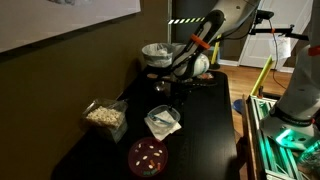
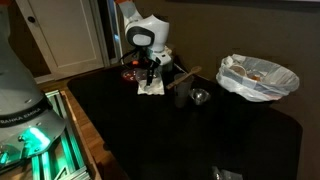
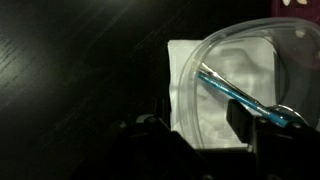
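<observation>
My gripper is open, its dark fingers apart on either side of the rim of a clear plastic container point(image 3: 190, 85). Inside that container appears to lie a metal utensil with a blue handle point(image 3: 238, 94). Under the container is a white paper napkin point(image 3: 182, 52), also visible as the napkin point(image 2: 151, 87) in exterior view 2. From exterior view 1, the container point(image 1: 161, 123) sits near the middle of the dark table, nearer that camera than the gripper. Contact between fingers and container cannot be told.
A red plate point(image 1: 148, 157) with small pieces lies near the container. Along the wall side stand a clear box of light-coloured bits point(image 1: 106, 117), a small metal bowl point(image 2: 200, 96) and a white-lined basket point(image 2: 258, 77). A wooden spoon point(image 2: 185, 76) rises nearby. Much of the table is bare.
</observation>
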